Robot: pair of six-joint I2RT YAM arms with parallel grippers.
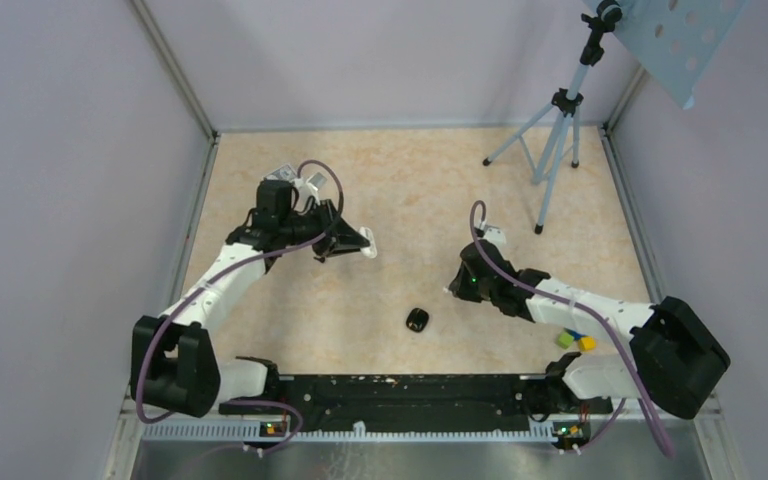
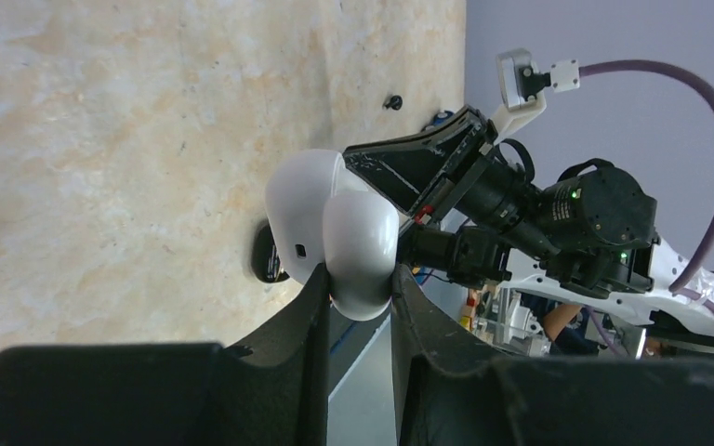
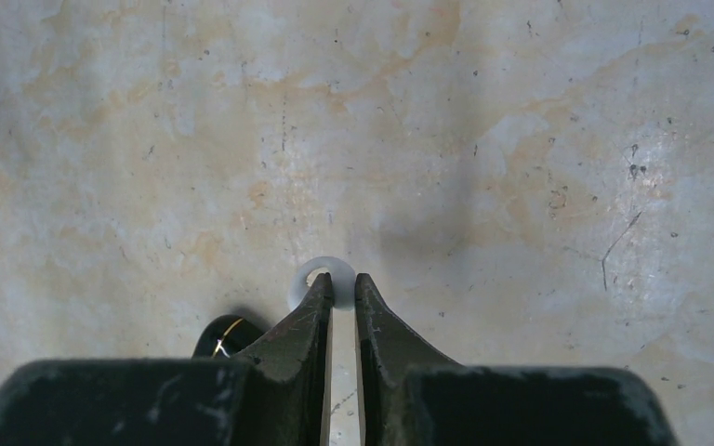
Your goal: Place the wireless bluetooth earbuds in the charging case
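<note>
My left gripper (image 1: 358, 240) is shut on a white plastic case (image 1: 368, 243), which appears as two rounded white pieces, the front one (image 2: 361, 243) between the fingertips. My right gripper is shut on a small white ringed piece (image 3: 320, 263), likely an earbud part, mostly hidden by the fingertips; it is held low over the table, to the right of the left one. A black rounded object (image 1: 417, 320) lies on the table between the arms, nearer the front, and shows beside the right fingers (image 3: 216, 336).
A blue-grey tripod (image 1: 550, 170) stands at the back right. Small green (image 1: 566, 339) and yellow (image 1: 587, 343) blocks lie at the front right. A card-like thing (image 1: 280, 171) is partly hidden behind the left arm. The middle of the table is mostly clear.
</note>
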